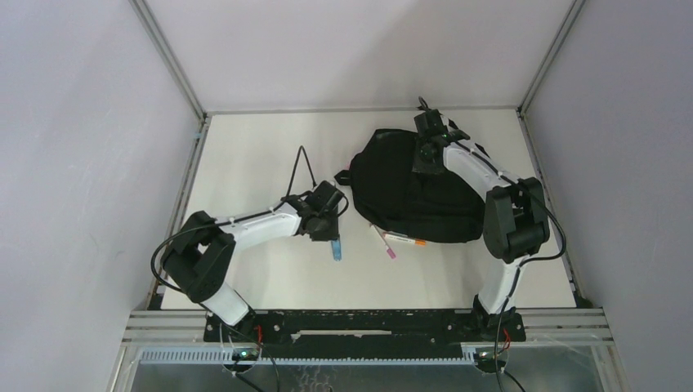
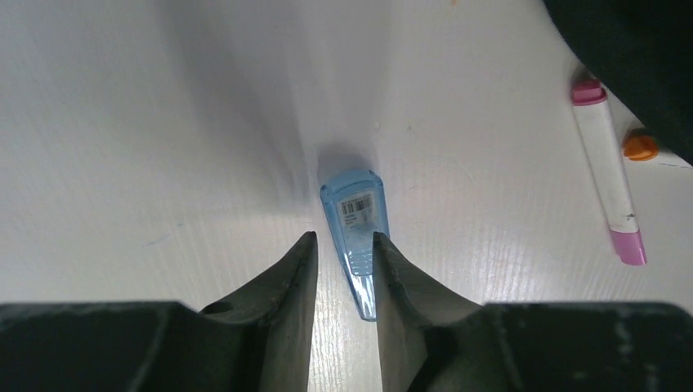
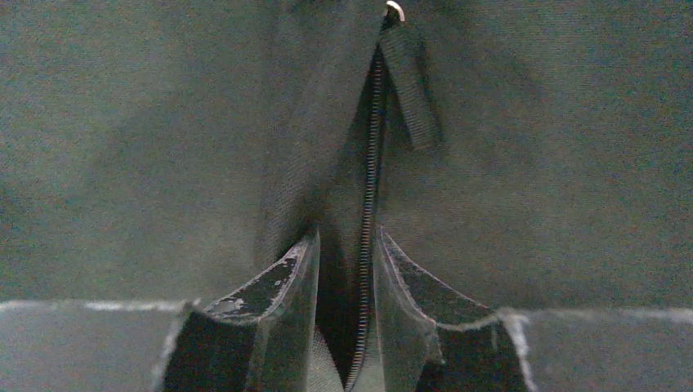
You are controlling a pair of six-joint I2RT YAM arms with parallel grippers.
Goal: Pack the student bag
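A black bag (image 1: pixel 392 192) lies flat on the right side of the table, its zipper (image 3: pixel 369 180) running lengthwise in the right wrist view. My right gripper is over the bag with its fingers apart; the zipper shows between them. Whether the tips pinch or press any cloth, I cannot tell. My left gripper is open above a blue object with a barcode label (image 2: pixel 357 211). That object shows in and beyond the gap between the fingers, lying on the table. Two markers, one pink-tipped (image 2: pixel 606 163) and one orange-tipped (image 1: pixel 404 238), lie by the bag's near edge.
The table (image 1: pixel 270 278) is clear at the front and on the left. A black strap end (image 1: pixel 343 177) sticks out from the bag's left side. At that edge a bit of pink shows, mostly covered.
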